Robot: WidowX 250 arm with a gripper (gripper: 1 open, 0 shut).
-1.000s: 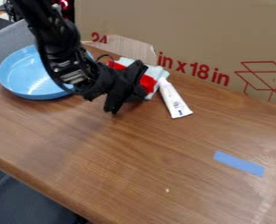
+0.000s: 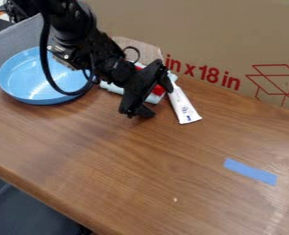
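My black gripper (image 2: 150, 97) hangs low over the wooden table, just in front of a red and white object (image 2: 158, 90), which it partly hides. It is open; whether anything lies between its fingers is hard to see. A white tube (image 2: 183, 105) lies to the right of it. A blue plate (image 2: 24, 76) sits at the left, partly behind the arm's cable.
A cardboard box (image 2: 232, 46) stands along the back. A strip of blue tape (image 2: 250, 171) is on the table at the right. The front and right of the table (image 2: 134, 174) are otherwise clear. A grey object (image 2: 7, 41) is at the back left.
My gripper has turned and shifted slightly to the right. The red and white object's visible part looks smaller, more covered by the gripper.
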